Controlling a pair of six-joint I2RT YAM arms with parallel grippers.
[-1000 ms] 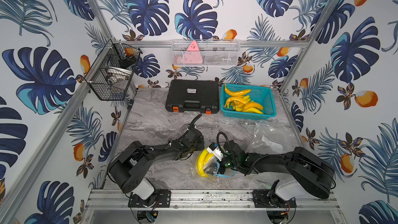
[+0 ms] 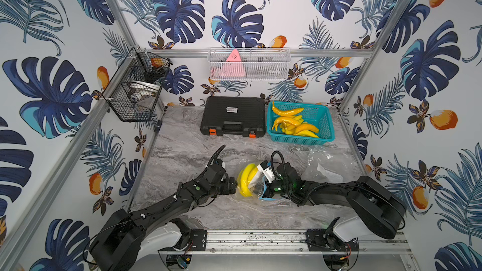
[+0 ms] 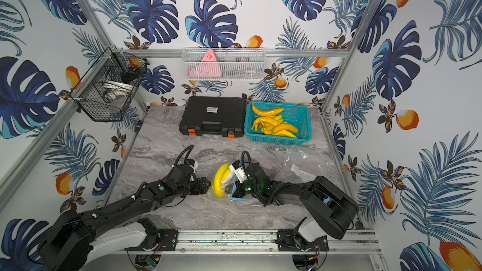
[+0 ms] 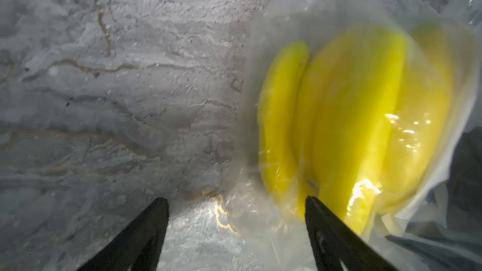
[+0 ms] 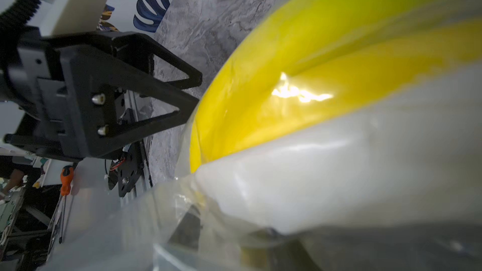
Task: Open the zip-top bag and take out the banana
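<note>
A clear bag (image 4: 261, 220) with a white strip and blue edge holds several yellow bananas (image 4: 351, 120) on the marble table (image 2: 175, 150). My left gripper stands open at the bag's left side, its fingertips beside the bananas. My right gripper (image 2: 263, 184) is at the bag's right part, among the plastic; in the right wrist view the bag covers much of its area, so its fingers and what is between them are unclear.
A black case (image 2: 232, 115) and a teal basket (image 2: 323, 129) of bananas stand at the back. Loose clear plastic (image 2: 328, 163) lies on the right. The left and middle-back table are mostly clear.
My left gripper has moved back toward the left and down in view. The right gripper and the bag with bananas have shifted slightly toward the back.
</note>
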